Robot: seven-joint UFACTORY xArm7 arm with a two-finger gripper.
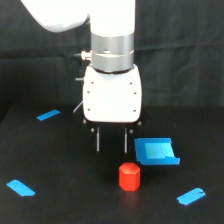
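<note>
A small red block, faceted in outline, stands on the black surface in front of the arm. Behind it and to its right lies a bright blue square, which looks flat or shallow. My gripper points down just left of the blue square, behind and to the left of the red block. Its two thin dark fingers are apart, with nothing visible between them. Their height above the surface is hard to judge.
Blue strips lie at the back left, front left and front right. Dark cloth hangs behind. The surface left of the gripper is clear.
</note>
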